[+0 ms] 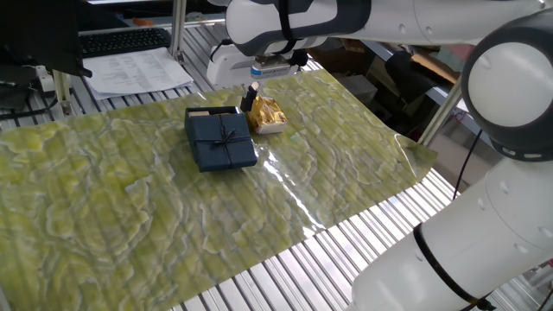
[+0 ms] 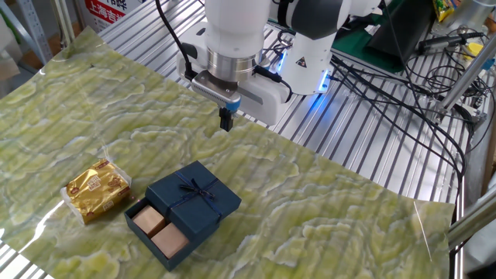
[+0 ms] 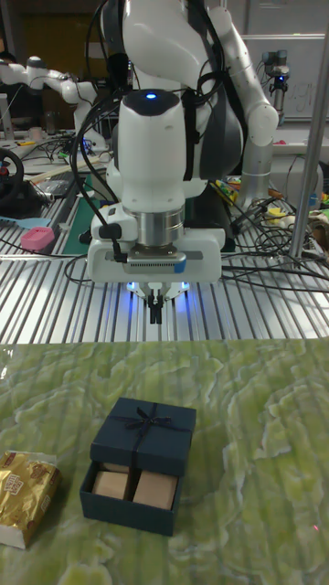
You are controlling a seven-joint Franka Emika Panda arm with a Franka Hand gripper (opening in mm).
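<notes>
A dark blue gift box (image 2: 160, 246) stands on the green cloth, its lid (image 2: 203, 203) shifted back and lying askew over part of it. Black ribbon is tied in a bow on the lid. In the uncovered part sit tan blocks, one (image 2: 148, 221) beside another (image 2: 172, 240). My gripper (image 3: 155, 310) hangs behind the box in exterior view 3, pointing down and apart from it. Its dark fingers are together, and nothing shows between them. From exterior view 1 the gripper (image 1: 251, 96) appears above the far side of the box.
A gold-wrapped packet (image 2: 97, 191) in a pale tray lies beside the box, with a gap between them. The green marbled cloth (image 2: 325, 213) is bare over most of its area. A keyboard (image 1: 125, 41) and papers (image 1: 138, 72) lie beyond its edge. Cables (image 2: 403, 116) run along the slatted table.
</notes>
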